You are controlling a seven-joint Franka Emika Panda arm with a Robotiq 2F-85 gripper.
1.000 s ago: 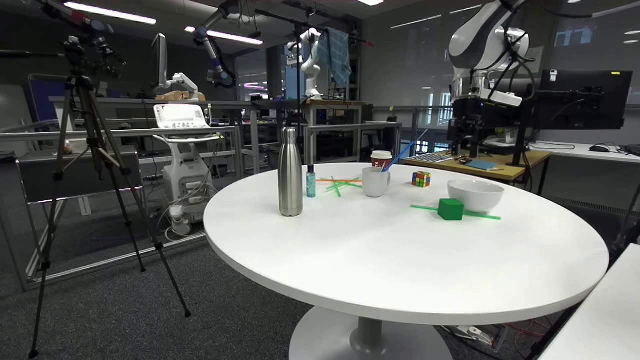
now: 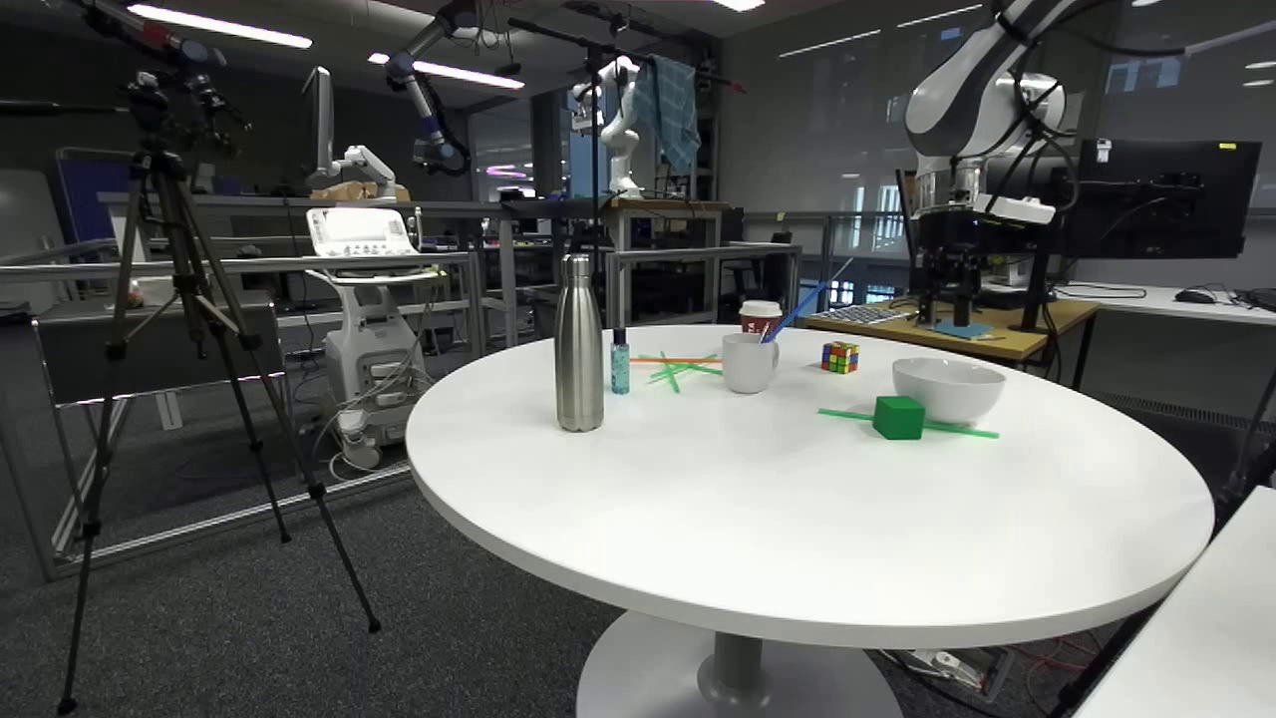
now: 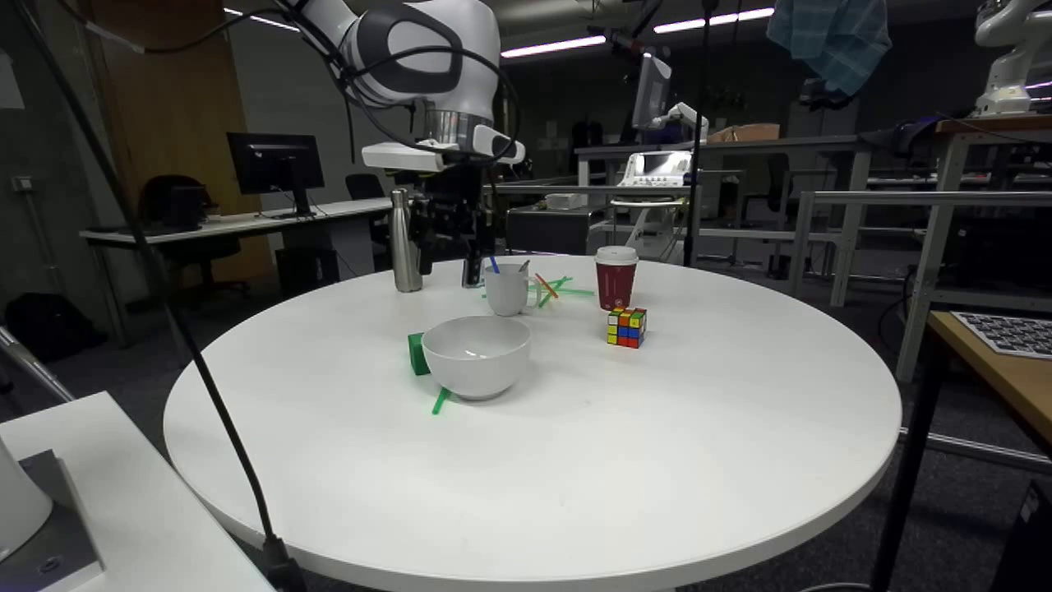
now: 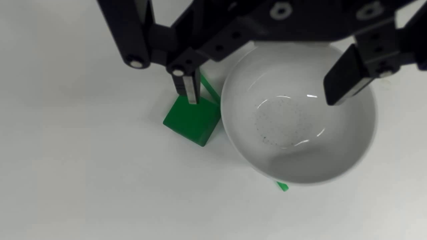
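Observation:
My gripper is open, its fingers spread wide above the table with nothing held between them. Below it in the wrist view is a white bowl (image 4: 296,160), empty apart from small dark specks on its bottom. A green block (image 4: 192,122) sits on the table close beside the bowl, under one finger in that view. Green straws lie on the table; one end (image 4: 283,186) pokes out from by the bowl. In exterior view 1 the gripper (image 2: 957,313) hangs well above the bowl (image 2: 951,389) and the green block (image 2: 898,418).
A Rubik's cube (image 3: 626,327), a red paper cup (image 3: 616,281), a white mug (image 3: 507,289) holding a blue straw, a steel bottle (image 2: 579,347) and a small teal bottle (image 2: 619,363) stand around the table. Several loose straws (image 2: 676,366) lie by the mug. The table's front is clear.
In exterior view 1 the arm and gripper have moved slightly to the right and lower. Objects on the table stay where they were.

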